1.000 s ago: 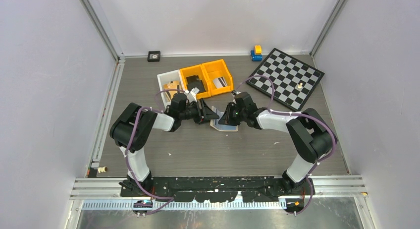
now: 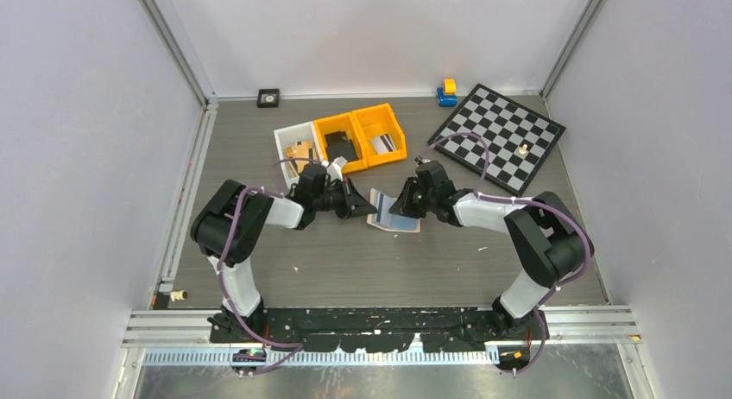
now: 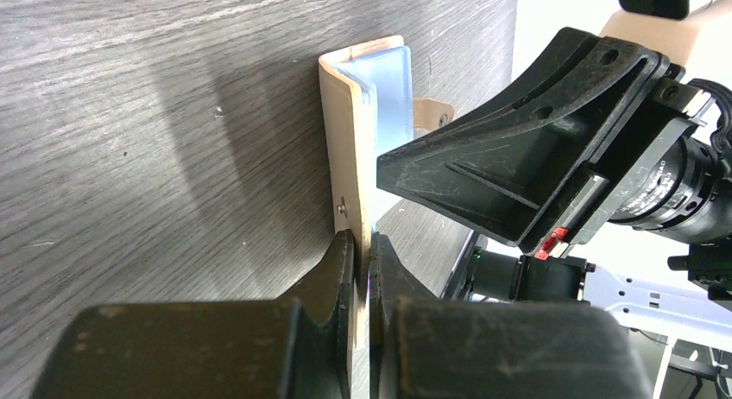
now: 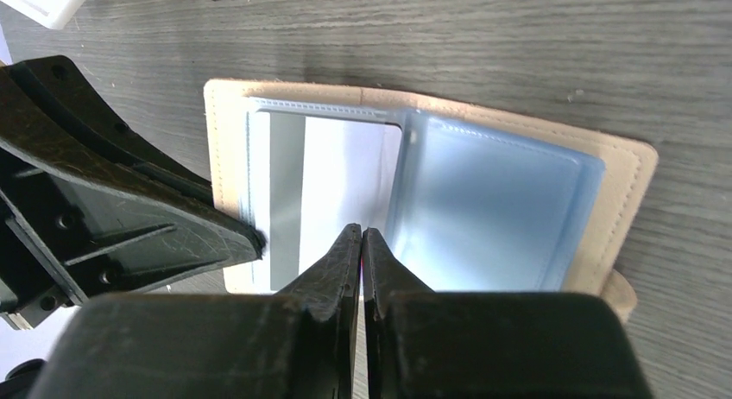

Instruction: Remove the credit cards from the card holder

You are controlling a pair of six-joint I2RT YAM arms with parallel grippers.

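Observation:
The tan card holder (image 4: pixel 634 170) is held open above the table, with blue clear sleeves (image 4: pixel 501 209) inside. A white card with a grey stripe (image 4: pixel 345 170) shows in its left half. My left gripper is shut on the holder's left cover, whose tan edge (image 3: pixel 345 157) runs down between the fingers. Over the middle of the holder, my right gripper is shut with its tips against the card's lower part; whatever is pinched there is too thin to make out. The holder's near edge is partly hidden by the fingers.
Behind the arms stand a white bin (image 2: pixel 281 146) and orange bins (image 2: pixel 395 116) with several items in them. A chessboard (image 2: pixel 501 131) lies at the back right. In front of the holder the table (image 2: pixel 388 274) is clear.
More of the holder's inside shows now than a second ago. My right gripper has shifted slightly to the right; the holder's right edge has too.

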